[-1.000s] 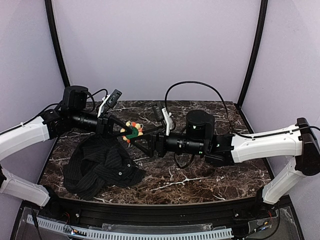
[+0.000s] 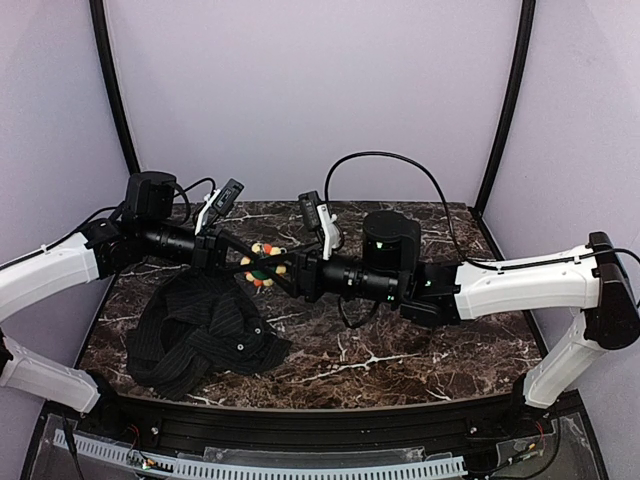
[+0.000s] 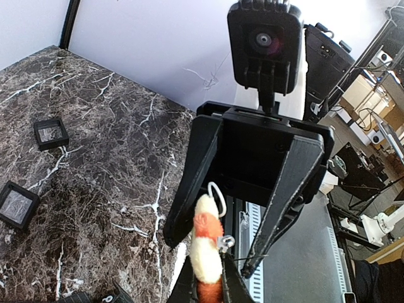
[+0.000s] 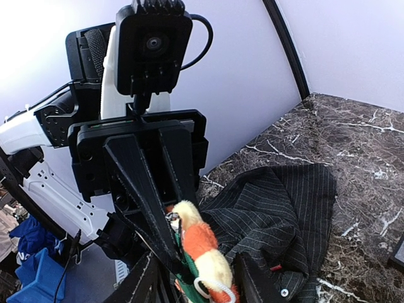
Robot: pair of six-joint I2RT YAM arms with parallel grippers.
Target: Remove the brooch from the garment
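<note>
A plush brooch (image 2: 258, 252) with orange and cream petals and a green middle is held up over the dark striped garment (image 2: 205, 330). My left gripper (image 2: 245, 255) is shut on it; in the right wrist view its fingers press on the brooch (image 4: 211, 265). My right gripper (image 2: 280, 270) reaches in from the right, its fingers part open either side of the brooch, as the left wrist view (image 3: 211, 246) shows. A small metal piece and thin pin stand out beside the brooch there. Whether the right fingers touch it is hard to tell.
The marble table (image 2: 430, 360) is clear at front right. Two small dark square frames (image 3: 50, 142) lie on it in the left wrist view. The garment fills the table's left front.
My right arm has moved left and slightly up, bringing its fingers around the brooch. The left arm has stayed put.
</note>
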